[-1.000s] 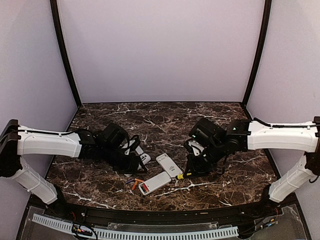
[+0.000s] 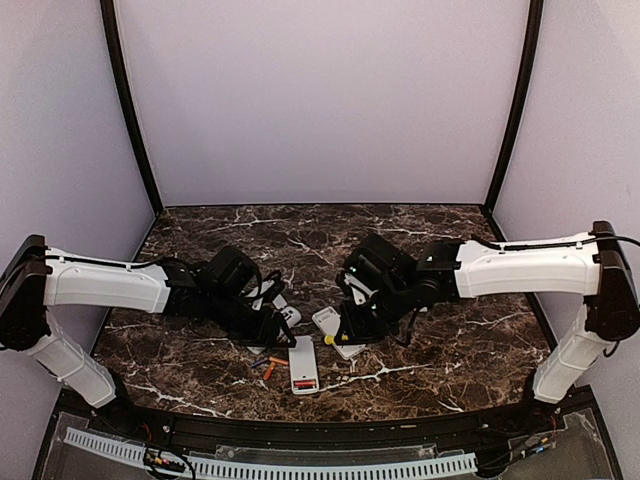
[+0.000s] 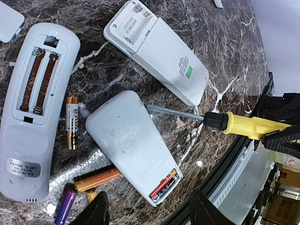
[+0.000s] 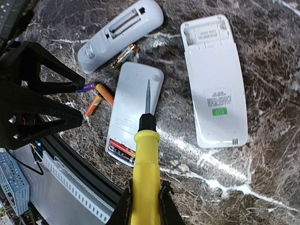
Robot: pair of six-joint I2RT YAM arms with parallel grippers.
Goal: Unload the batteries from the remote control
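Note:
A white remote (image 3: pixel 123 131) with red and silver batteries (image 3: pixel 164 183) in its open end lies mid-table under my grippers. My right gripper is shut on a yellow screwdriver (image 3: pixel 243 125), whose tip is over or beside that remote's top end. My left gripper hangs open above, nothing visible between its fingers. Another remote (image 3: pixel 18 150) has two brown batteries (image 3: pixel 44 84) in its open slot. Loose batteries, silver (image 3: pixel 72 123), orange (image 3: pixel 98 179) and purple (image 3: pixel 65 206), lie between them.
Another white remote (image 4: pixel 214 93) lies behind the middle one. A small white piece (image 3: pixel 7 21) sits at the left wrist view's corner. The table's front edge and rail (image 4: pixel 72 187) are close; the back of the table is clear.
My right gripper has moved left with the screwdriver. The middle remote has turned from slanted to nearly upright in the top view.

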